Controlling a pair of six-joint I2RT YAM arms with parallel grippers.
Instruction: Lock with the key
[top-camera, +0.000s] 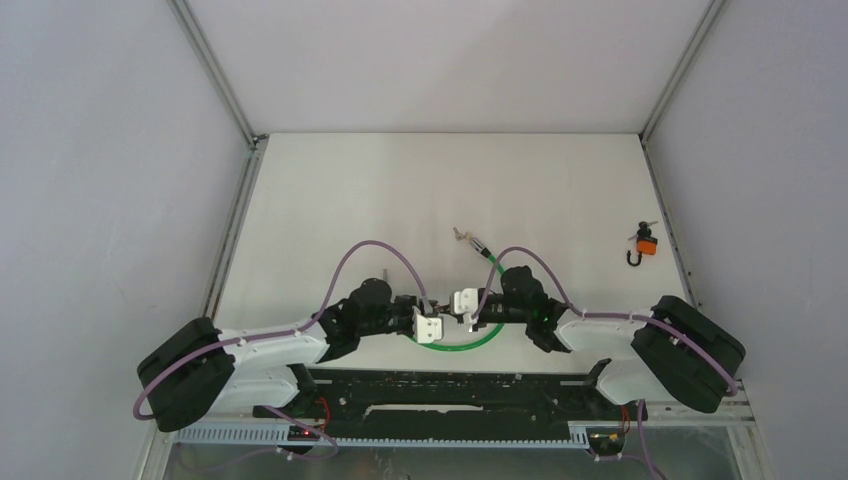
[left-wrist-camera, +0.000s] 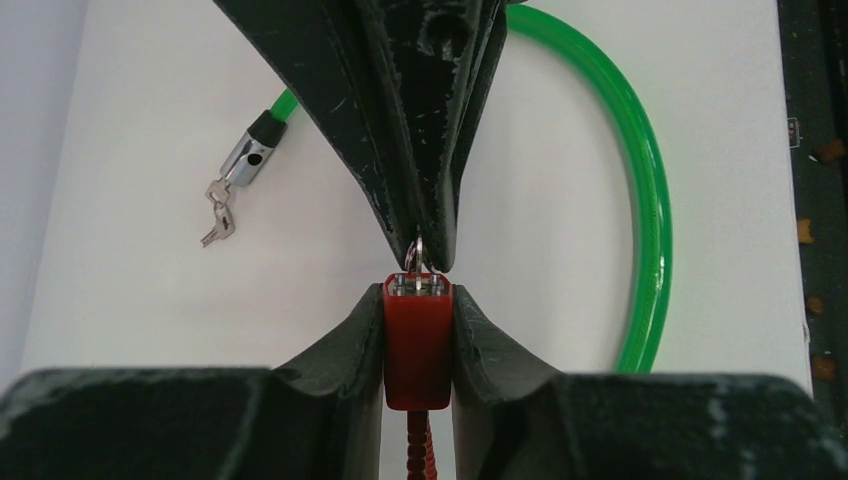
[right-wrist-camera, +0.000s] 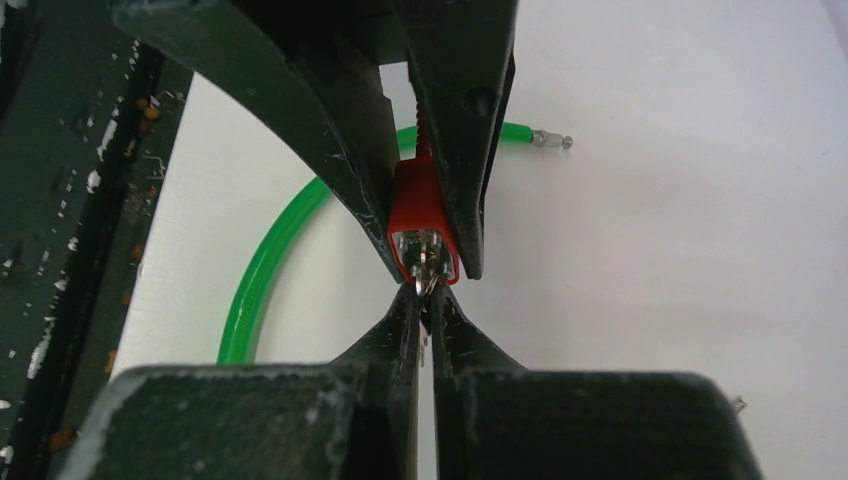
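A red padlock (left-wrist-camera: 418, 345) with a red braided shackle is pinched at its sides by my left gripper, which is shut on it. The padlock's metal keyhole end faces the right gripper. At that end the silvery key (right-wrist-camera: 424, 268) stands at the lock face, its tip hidden. My right gripper is closed around the thin key, another metal piece hanging below its fingertips. From above, the two grippers meet just over the front of the table, and the padlock between them is mostly hidden.
Under the grippers curves a green cable lock (left-wrist-camera: 655, 230), its silver cylinder (left-wrist-camera: 246, 160) holding small keys (left-wrist-camera: 220, 212). An orange padlock (top-camera: 646, 246) lies at the table's right edge. The back of the white table is bare.
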